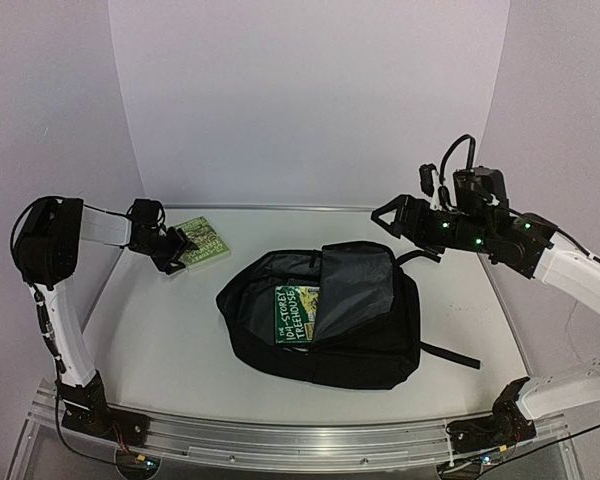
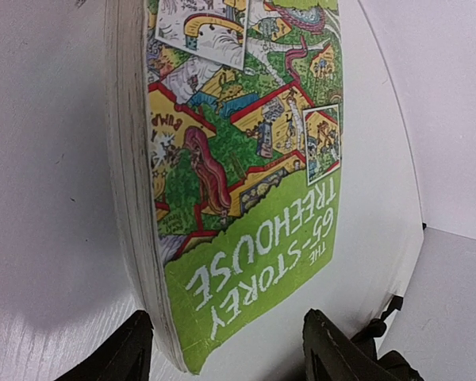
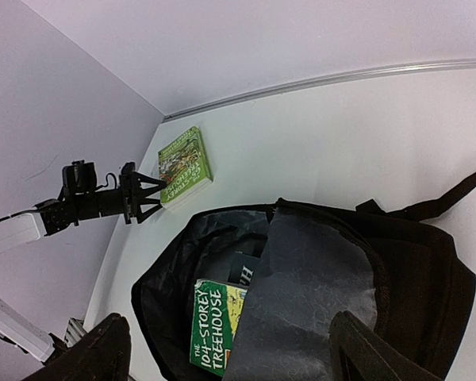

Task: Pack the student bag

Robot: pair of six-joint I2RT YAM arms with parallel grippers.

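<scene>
A black student bag (image 1: 365, 355) lies on the table with its main compartment unzipped. Inside it, a green 104-Storey Treehouse book (image 1: 296, 315) shows, and the right wrist view gives a dark item (image 3: 243, 269) beside that book, partly covered. The green 65-Storey Treehouse book (image 1: 205, 243) lies flat at the table's far left. At that book's near corner, my left gripper (image 1: 182, 253) is open; in the left wrist view its fingers (image 2: 129, 349) stand apart with the corner between them. Above the bag's far right side, my right gripper (image 1: 387, 216) hangs open and empty.
Pale walls close in the table at the left, back and right. A bag strap (image 1: 450, 355) stretches out to the right. Bare table (image 1: 160, 340) lies between the left arm and the bag.
</scene>
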